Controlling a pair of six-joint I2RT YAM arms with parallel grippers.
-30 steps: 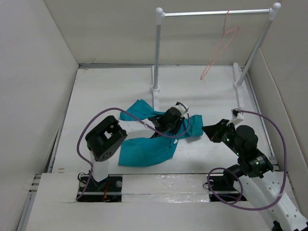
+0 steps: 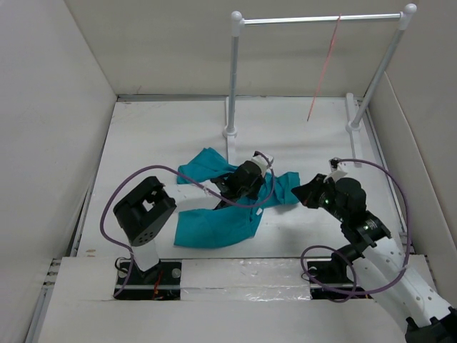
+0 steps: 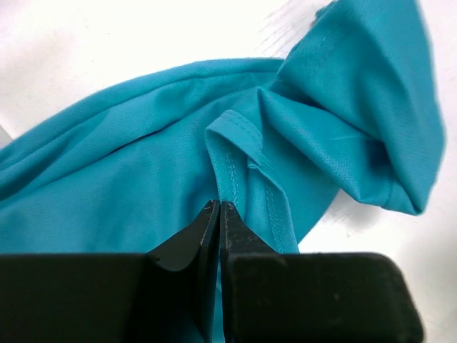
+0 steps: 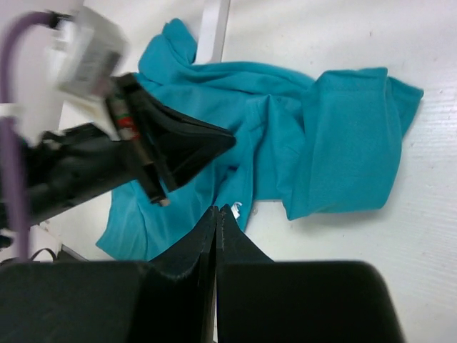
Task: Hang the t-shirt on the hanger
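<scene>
The teal t-shirt [image 2: 214, 229] lies crumpled on the white floor, its right part folded over. My left gripper is shut, low over a hemmed fold in the shirt; whether fabric is between its tips I cannot tell. My right gripper is shut and empty, right of the shirt, with the left arm and shirt in its wrist view. A thin pink hanger [image 2: 327, 59] hangs edge-on from the rail [image 2: 285, 21] at the back.
A white frame with two uprights [image 2: 233, 86] stands on floor bars at the back. The floor [image 2: 150, 128] is clear at the back left and between the uprights. Walls enclose the sides.
The hanger has swung from a visible loop to nearly edge-on. My right gripper has shifted slightly up and left in the top view, the left arm very slightly.
</scene>
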